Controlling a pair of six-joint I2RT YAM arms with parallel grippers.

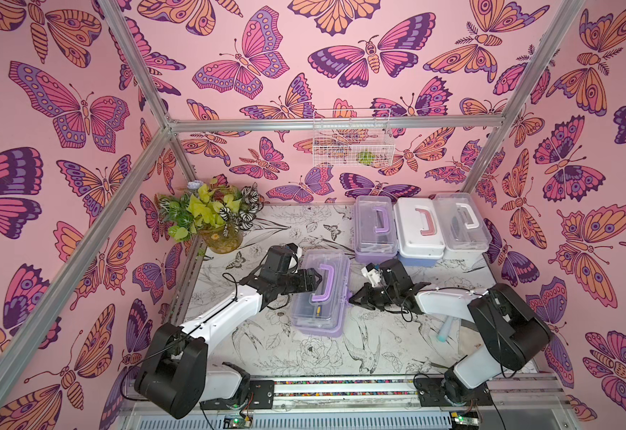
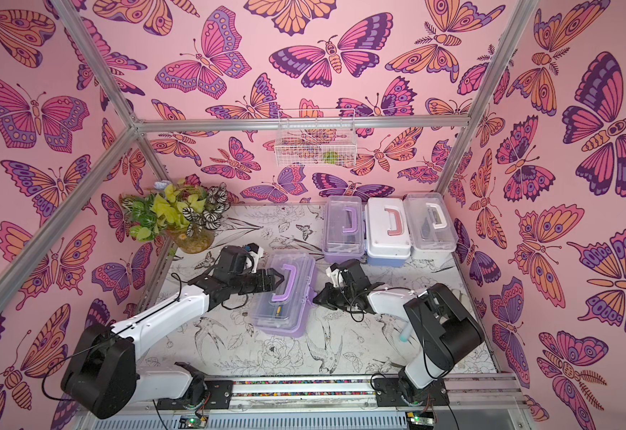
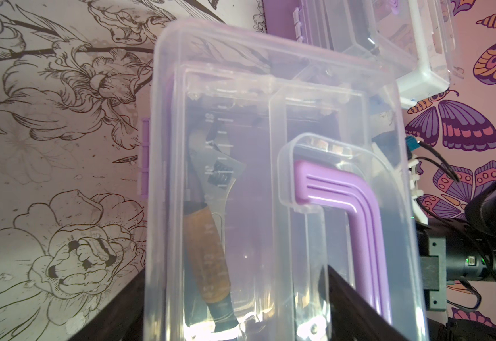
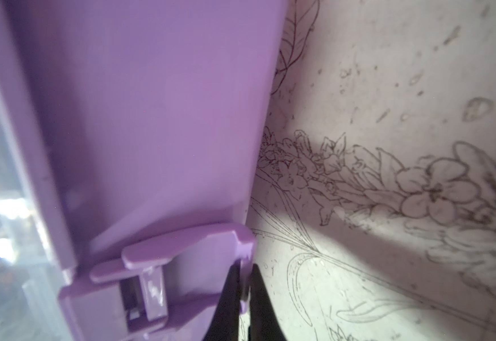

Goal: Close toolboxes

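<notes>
A purple toolbox (image 1: pixel 320 315) with clear lid and purple handle (image 3: pixel 367 238) lies in the table's middle, a wooden-handled tool (image 3: pixel 205 250) visible inside. My left gripper (image 1: pixel 309 279) is over the lid, open, its fingers dark shapes at the bottom of the left wrist view. My right gripper (image 1: pixel 356 299) is shut at the toolbox's right side, its fingertips touching a raised purple latch (image 4: pixel 185 238); nothing clearly shows held between them.
Three toolboxes, purple (image 1: pixel 372 236), white (image 1: pixel 417 236) and clear-lidded (image 1: pixel 463 243), stand at back right. A plant (image 1: pixel 212 208) is at back left. A light-blue object (image 1: pixel 444 329) lies beneath the right arm.
</notes>
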